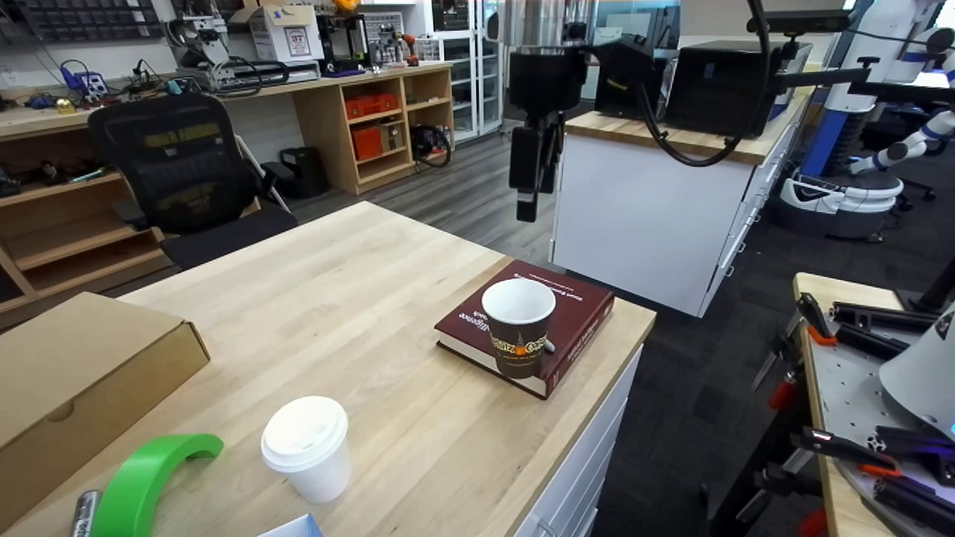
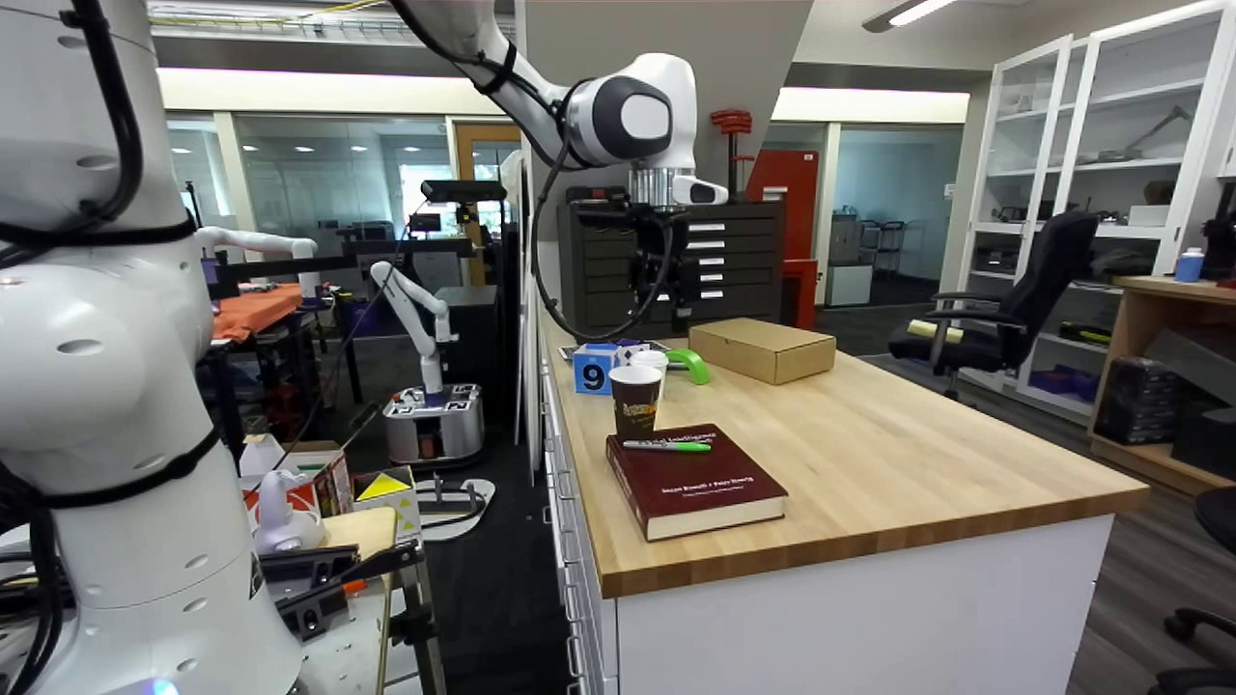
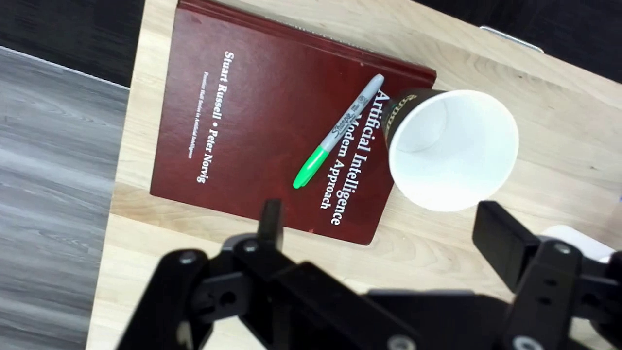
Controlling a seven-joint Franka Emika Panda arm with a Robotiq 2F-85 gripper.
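A dark paper cup [image 1: 519, 327] with a white inside stands upright on a maroon textbook [image 1: 573, 304], near one end of its cover. Beside the cup on the same cover lies a grey marker with a green cap [image 3: 338, 131]. In the wrist view the cup's white interior [image 3: 455, 151] faces me. My gripper is open, its black fingers wide apart and nothing between them. It hangs high above the table, clear of book, marker and cup; exterior view 2 shows the gripper [image 2: 666, 295] above the tabletop too.
A white lidded cup [image 1: 309, 447], a green arch [image 1: 148, 483] and a cardboard box [image 1: 89, 385] share the table. A blue number block [image 2: 596, 369] stands near the drawer-side edge. The middle of the tabletop [image 2: 892, 440] is clear.
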